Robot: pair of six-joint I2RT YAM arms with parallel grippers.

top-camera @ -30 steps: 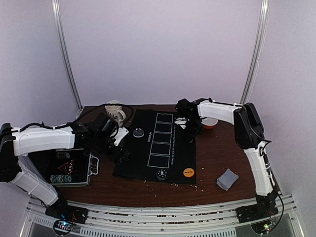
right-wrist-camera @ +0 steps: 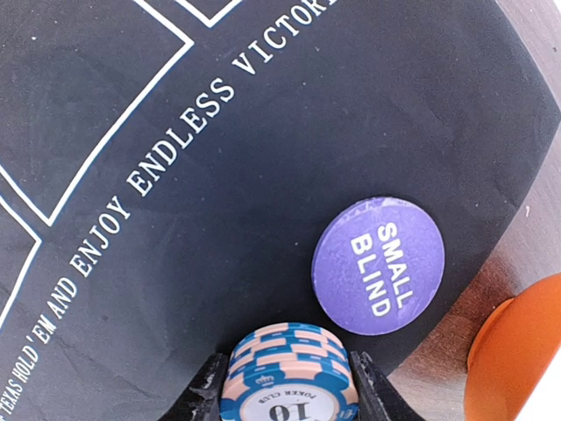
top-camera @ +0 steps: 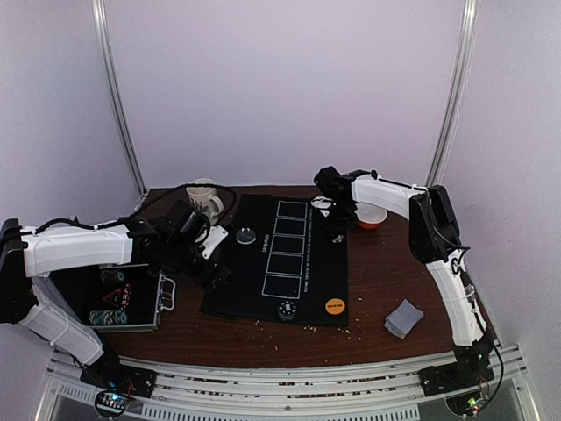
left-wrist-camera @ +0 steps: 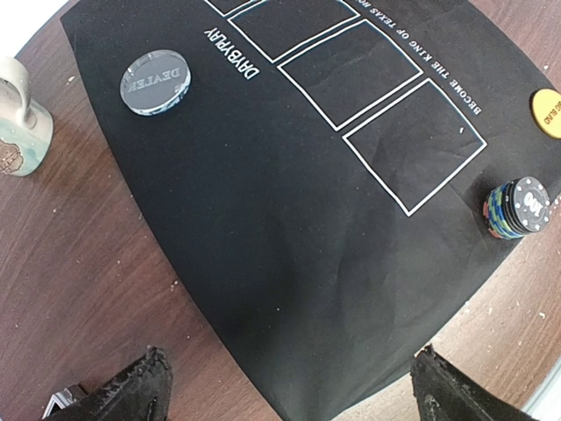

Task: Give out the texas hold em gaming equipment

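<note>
My right gripper is shut on a stack of poker chips, a "10" chip on top, at the mat's back right beside the purple small blind disc. My left gripper is open and empty over the left of the black mat. The left wrist view shows the clear dealer disc, another chip stack near the front edge and the yellow big blind disc. An open case with chips sits at the left.
A mug stands left of the mat, beside its back left corner. An orange-and-white bowl is just right of my right gripper. A grey folded cloth or pile lies at front right. The front right of the table is otherwise mostly clear.
The right arm has shifted slightly back over the last second in the top view, its gripper near the mat's back right. The left arm and the objects show no visible change.
</note>
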